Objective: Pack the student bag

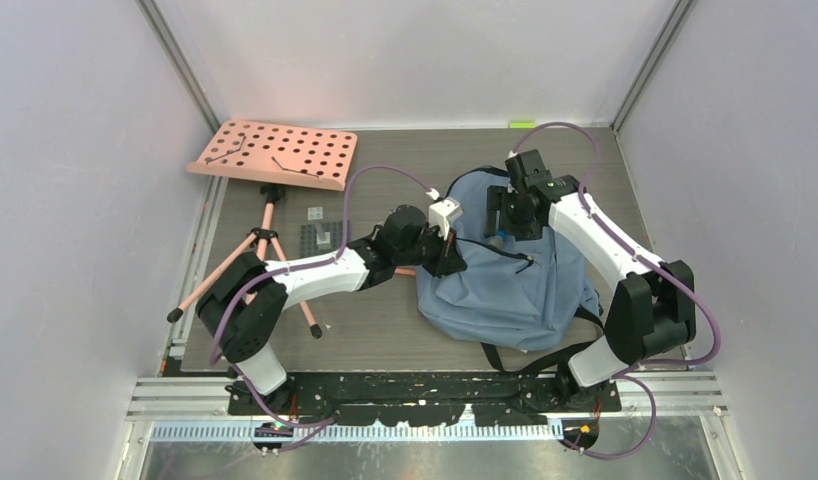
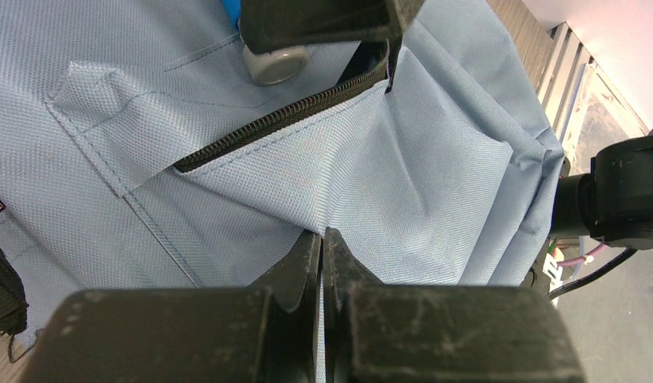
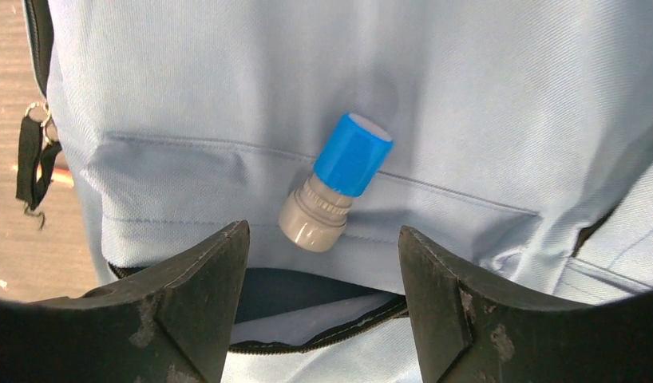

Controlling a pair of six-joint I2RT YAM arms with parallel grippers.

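A light blue student bag (image 1: 505, 275) lies flat on the dark table. Its zippered front pocket (image 2: 283, 120) gapes open. A small bottle with a blue cap and grey body lies on the bag fabric just above the pocket mouth, outside it; its grey end (image 2: 275, 64) also shows in the left wrist view. My right gripper hangs open over the bottle, nothing between its fingers. My left gripper is shut on a fold of the bag's pocket fabric at the bag's left side (image 1: 447, 255).
A pink perforated board on a tripod stand (image 1: 275, 155) stands at the back left. A small dark item (image 1: 321, 236) lies near the tripod. Bag straps (image 1: 525, 355) trail toward the front edge. The tripod's legs reach into the table's front left.
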